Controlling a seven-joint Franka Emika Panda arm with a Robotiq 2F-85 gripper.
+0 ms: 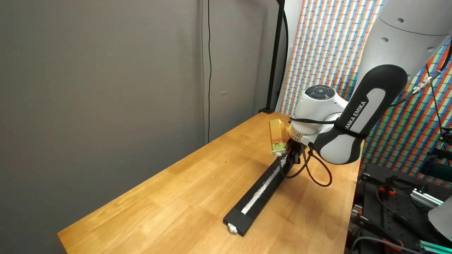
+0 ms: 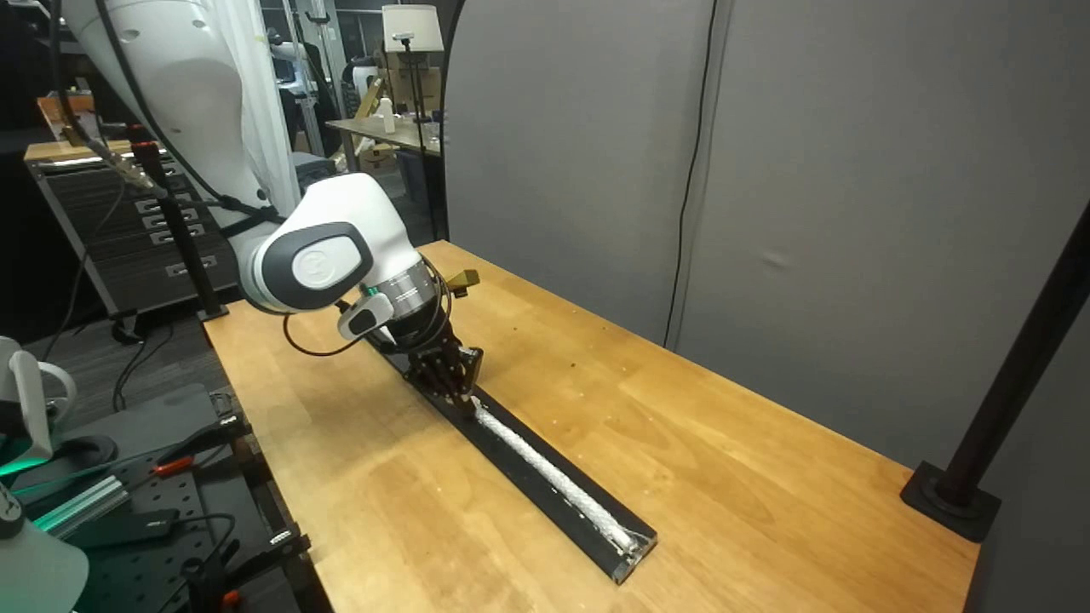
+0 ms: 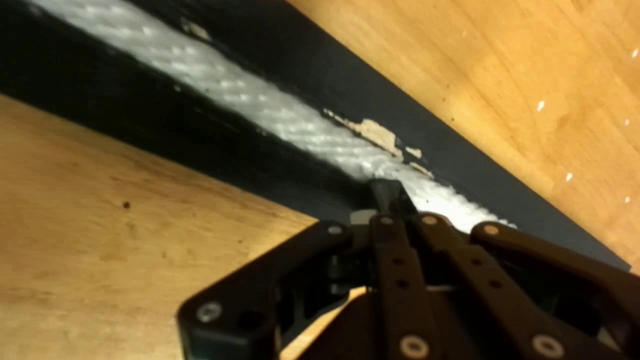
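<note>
A long black channel (image 1: 245,207) lies flat on the table, and a white braided rope (image 2: 548,473) runs along its groove. One rope end pokes out at the channel's near end in exterior view 1. My gripper points down at the channel, its fingers shut. In the wrist view the fingertips overlap the rope's edge, and the fingers hide part of the rope; nothing shows between them. Whether the tips press on the rope cannot be told. From exterior view 2, the gripper (image 2: 465,404) stands over the channel's middle stretch.
Bare wooden table (image 1: 178,199) spreads on both sides of the channel. A black pole (image 2: 971,439) stands at the table's edge by the grey wall. A dark equipment cart (image 2: 153,521) adjoins the robot side.
</note>
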